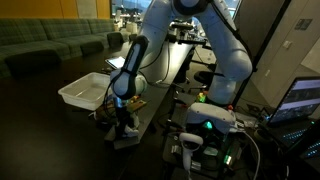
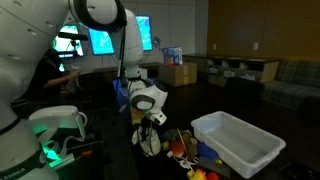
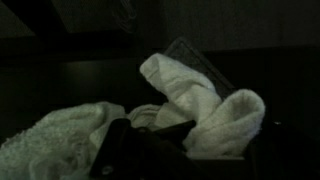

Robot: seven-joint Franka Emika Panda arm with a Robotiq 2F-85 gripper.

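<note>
In the wrist view, a bunched white cloth [image 3: 190,95] rises in folds right at my gripper, with more pale, fluffy cloth spread to the lower left. My gripper is shut, and the cloth appears pinched between its dark fingers, though the fingertips are hard to make out in the gloom. From the second exterior view, the cloth [image 2: 149,141] hangs just below my gripper [image 2: 146,122]. The first exterior view shows my gripper [image 1: 123,108] low over the dark table; whether the cloth's lower end touches the table is unclear.
A white empty bin [image 2: 238,143] stands beside the gripper on the table. Several small colourful items [image 2: 185,150] lie between the bin and the cloth. The dark table [image 1: 45,130] is clear on the left in the first exterior view.
</note>
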